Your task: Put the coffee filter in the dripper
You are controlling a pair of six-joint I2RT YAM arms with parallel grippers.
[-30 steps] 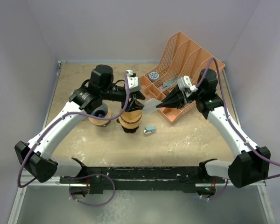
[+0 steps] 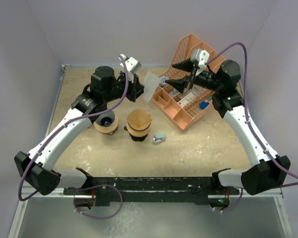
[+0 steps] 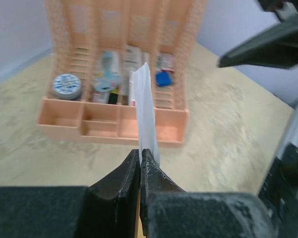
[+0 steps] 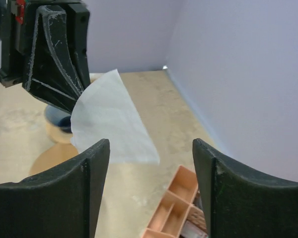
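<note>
A white folded paper filter [image 2: 151, 84] is held upright in my left gripper [image 2: 136, 87], whose fingers are shut on its edge; in the left wrist view it [image 3: 146, 119] stands edge-on between the fingertips. In the right wrist view the filter [image 4: 109, 119] spreads beside the left fingers. My right gripper [image 2: 181, 74] is raised to the right of it, its fingers apart and empty. A round tan holder on a dark base [image 2: 138, 131] stands below the left gripper; whether it is the dripper is unclear. Another holder with a dark cup [image 2: 106, 124] sits further left.
An orange compartment organizer [image 2: 181, 121] with small items fills the back right. A small light-blue object [image 2: 159, 138] lies right of the central holder. The front of the table is clear.
My right gripper has opened off the filter and drawn up and to the right. My left gripper now has the filter and has moved up and slightly left with it.
</note>
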